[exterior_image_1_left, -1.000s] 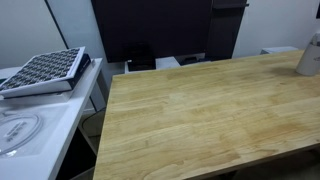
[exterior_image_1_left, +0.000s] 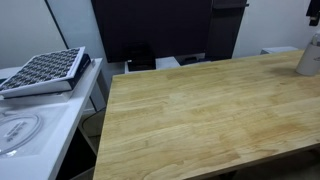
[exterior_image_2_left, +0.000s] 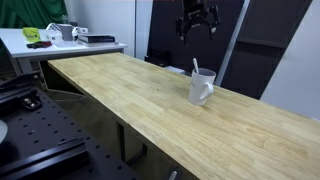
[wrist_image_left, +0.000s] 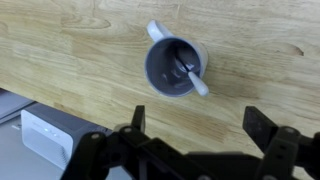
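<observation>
A white mug (exterior_image_2_left: 202, 88) stands upright on the wooden table, with its dark inside facing up in the wrist view. A light stick or spoon handle (wrist_image_left: 194, 79) leans in it, its end poking out over the rim. In exterior view 1 only part of the mug (exterior_image_1_left: 309, 60) shows at the right edge. My gripper is open, its fingers wide apart with nothing between them. In exterior view 2 the gripper (exterior_image_2_left: 198, 38) hangs well above the mug, touching nothing.
Most of the wooden tabletop (exterior_image_1_left: 200, 110) is bare. A separate white table (exterior_image_2_left: 70, 49) holds boxes and small items. A black perforated surface (exterior_image_2_left: 60, 135) lies in front of the wooden table. A grey-white box (wrist_image_left: 47, 138) sits beyond the table's edge.
A dark part of my gripper has come into exterior view 1 at the upper right, above the mug. The mug has not moved.
</observation>
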